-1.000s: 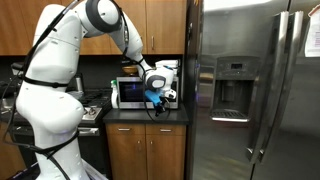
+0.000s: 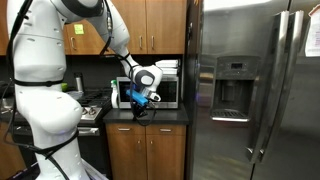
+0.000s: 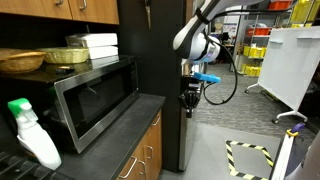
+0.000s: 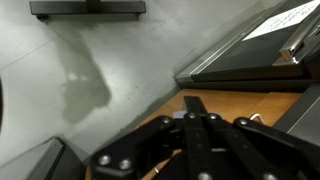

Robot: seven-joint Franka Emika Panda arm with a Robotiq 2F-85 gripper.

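Note:
My gripper [image 2: 139, 112] points down in front of the counter and lower cabinets in exterior view 1. Exterior view 2 has the gripper [image 3: 190, 107] out past the counter's front edge, over open floor. From the wrist view, the dark gripper appears shut, and nothing shows between its fingers. It hangs above the grey floor and the wooden cabinet front.
The dark counter [image 3: 120, 140] carries a microwave [image 3: 105, 98] with containers on top. A green-topped spray bottle [image 3: 35, 135] stands at the near end. Wooden cabinets [image 2: 127, 152] lie below. A steel fridge [image 2: 232, 105] rises at right. Floor in front is clear.
In exterior view 1 the arm's wrist and gripper have swung left. The cabinets and counter look unchanged.

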